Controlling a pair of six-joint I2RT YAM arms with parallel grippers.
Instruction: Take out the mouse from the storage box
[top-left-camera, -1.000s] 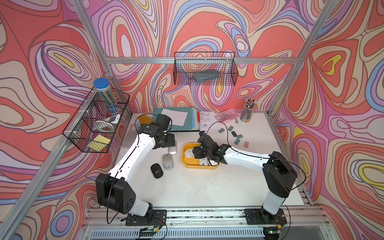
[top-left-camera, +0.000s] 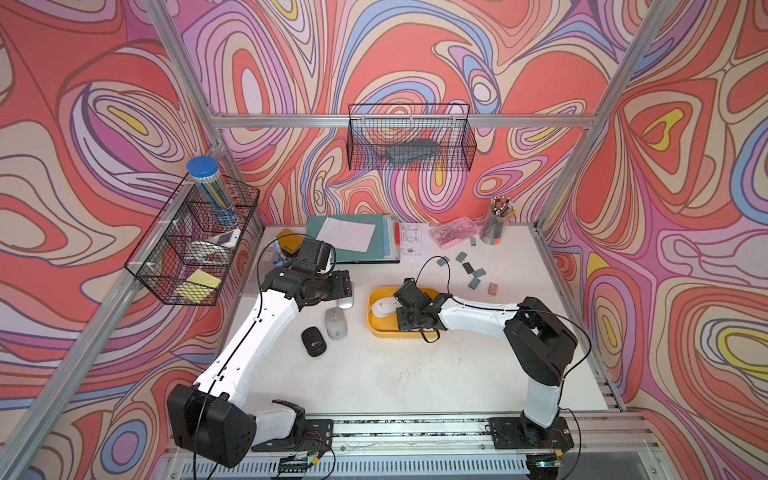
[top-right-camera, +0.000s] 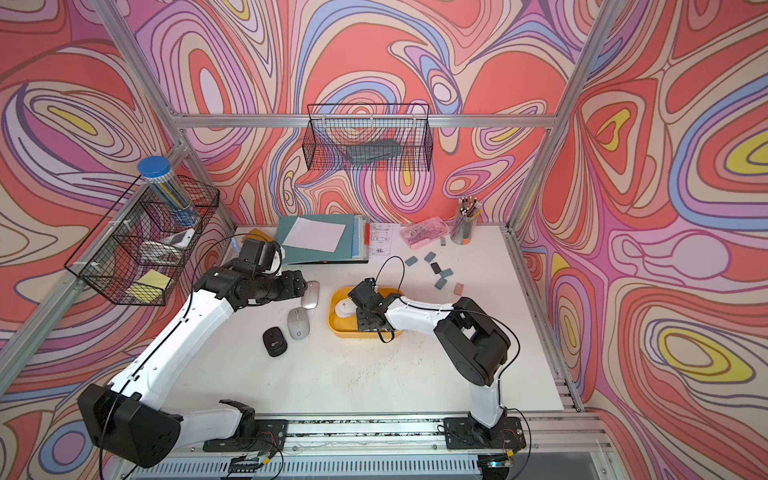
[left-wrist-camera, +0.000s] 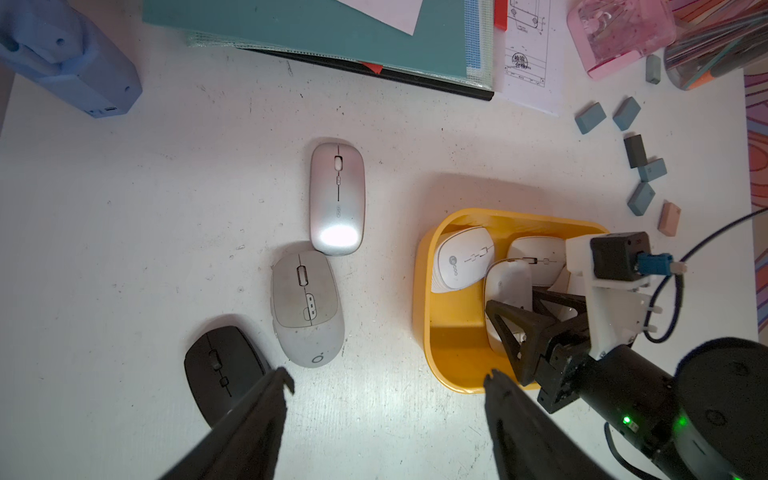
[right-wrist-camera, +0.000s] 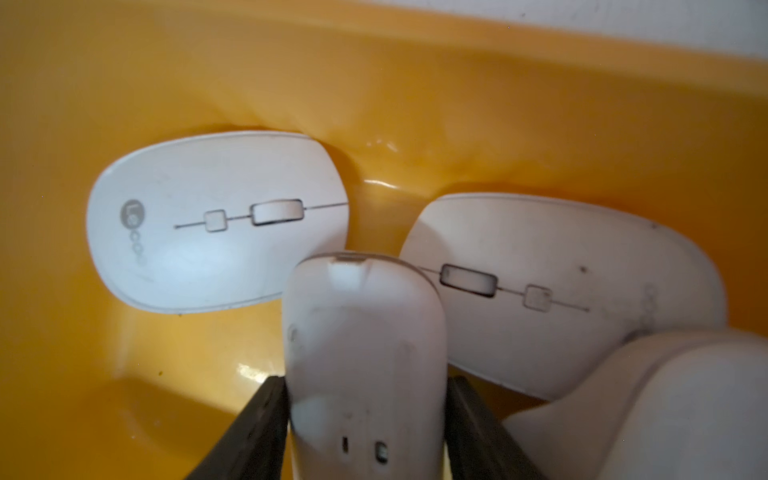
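Observation:
In the left wrist view the yellow storage box holds several white mice, among them a mouse at its left end and one at the back. My right gripper reaches down into the box, its fingers on either side of another white mouse. Hardly any gap shows beside this mouse; whether the fingers press on it is unclear. One more white mouse lies at the lower right of that view. Empty and wide open, my left gripper hangs over the table left of the box.
Outside the box, to its left, lie a silver-pink mouse, a grey mouse and a black mouse. Folders line the back; small blocks are scattered back right. The table's front is clear.
My right gripper has moved down and toward the front within the box, around a mouse. The left arm has swung somewhat leftward at the elbow, its gripper staying near the silver-pink mouse.

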